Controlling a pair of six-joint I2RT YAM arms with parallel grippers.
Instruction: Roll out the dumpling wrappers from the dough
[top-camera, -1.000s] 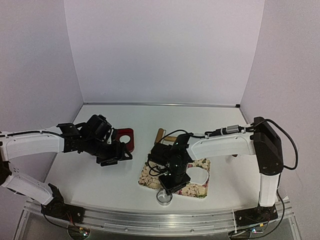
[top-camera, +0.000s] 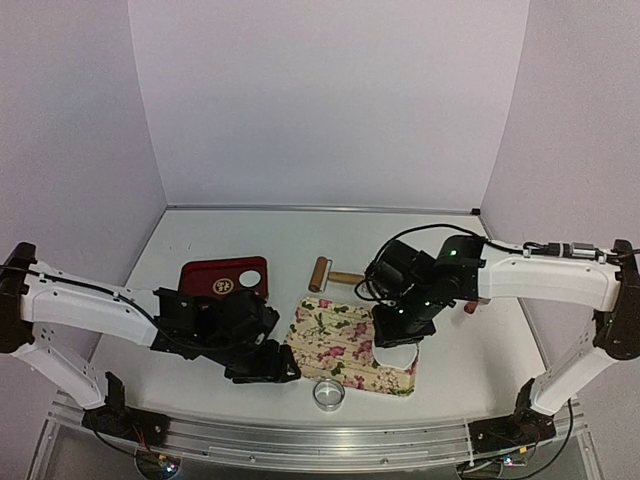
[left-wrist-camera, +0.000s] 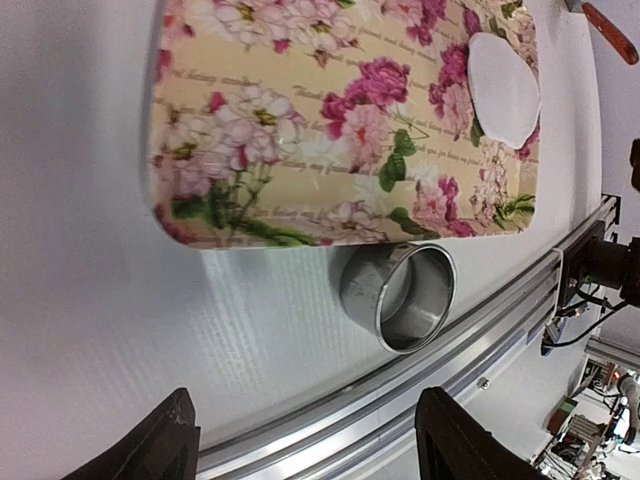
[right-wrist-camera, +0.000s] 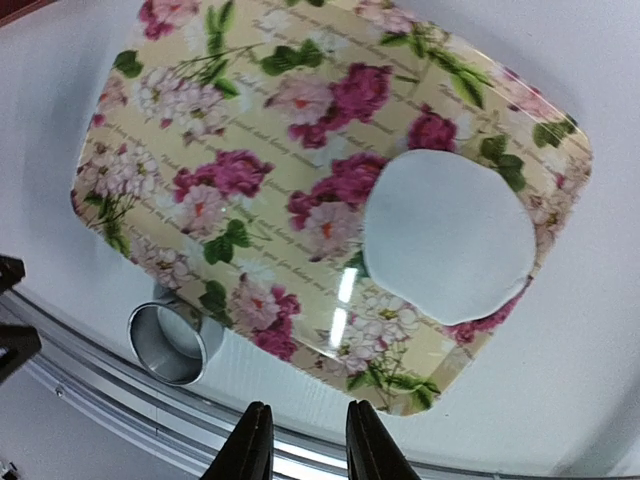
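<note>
A flat white round dough sheet (right-wrist-camera: 447, 235) lies on the right part of the floral mat (left-wrist-camera: 270, 150). A steel ring cutter (top-camera: 328, 394) stands just off the mat's front edge, also seen in the left wrist view as a metal ring (left-wrist-camera: 395, 295). My left gripper hovers left of the cutter near the front, its fingers apart and empty. My right gripper is over the mat's right part, near the dough, fingers apart with nothing between them.
A wooden rolling pin (top-camera: 320, 275) lies behind the mat. A red tray (top-camera: 205, 277) with a white round piece sits at the back left. The table is clear at left front.
My right arm has moved back and to the right, away from the cutter. My left arm has moved forward and to the right toward the cutter. The cutter stays in place.
</note>
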